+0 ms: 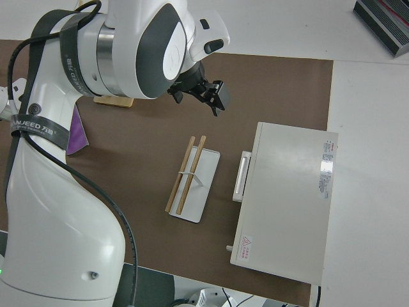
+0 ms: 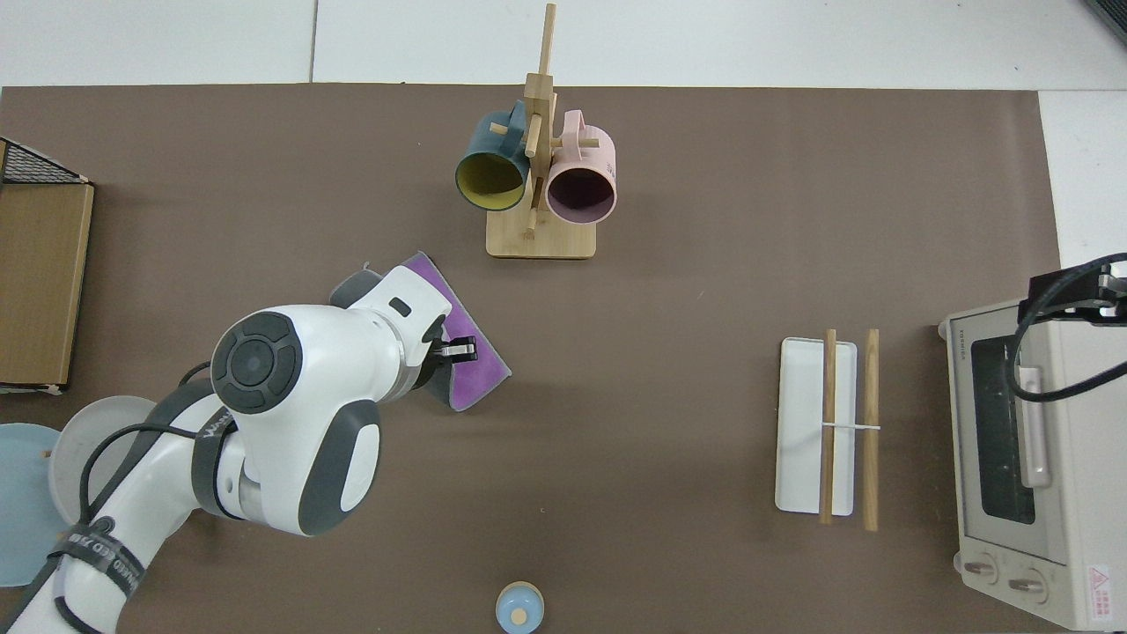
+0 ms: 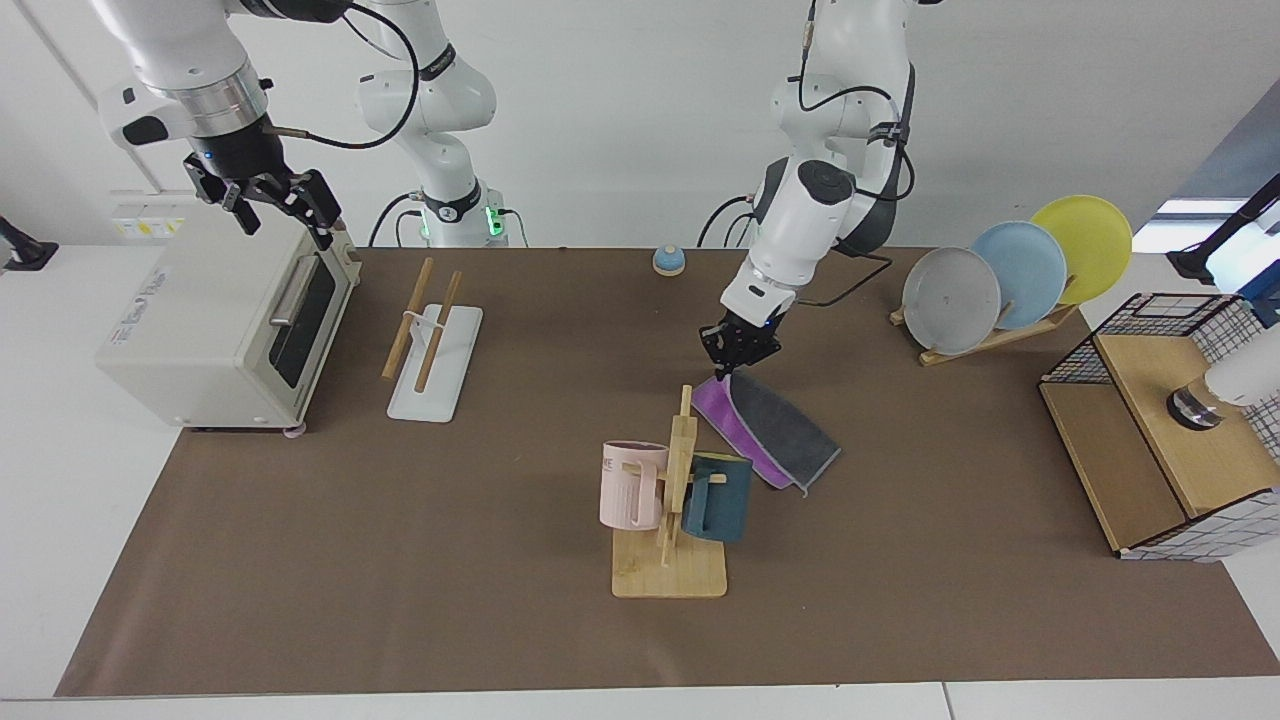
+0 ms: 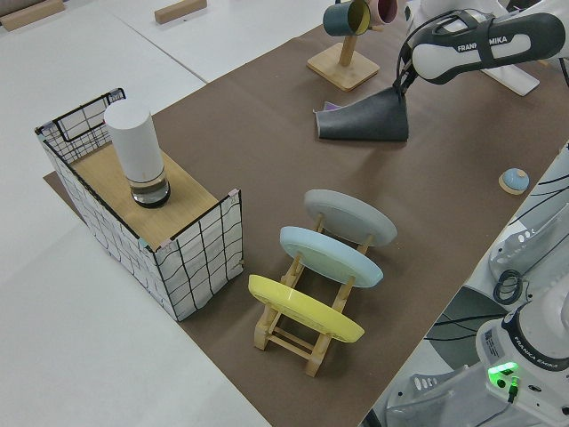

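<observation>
A cloth, purple on one face (image 2: pixel 475 375) and dark grey on the other (image 3: pixel 786 438), lies folded on the brown mat. The gripper of the arm at the cloth (image 3: pixel 734 348) is low over it, touching or just above; whether it holds any cloth is hidden. The other gripper (image 3: pixel 270 204) hangs over the white oven (image 2: pixel 1004 465), its fingers unclear. A wooden mug tree (image 2: pixel 539 238) holds a teal mug (image 2: pixel 486 158) and a pink mug (image 2: pixel 586 158).
A wire-sided shelf (image 4: pixel 182 191) with a white cylinder (image 4: pixel 133 142) and a rack of three plates (image 4: pixel 307 307) stand at one side. A white board with wooden bars (image 2: pixel 792 423) lies near the oven. A small blue round object (image 2: pixel 519 608) is on the mat.
</observation>
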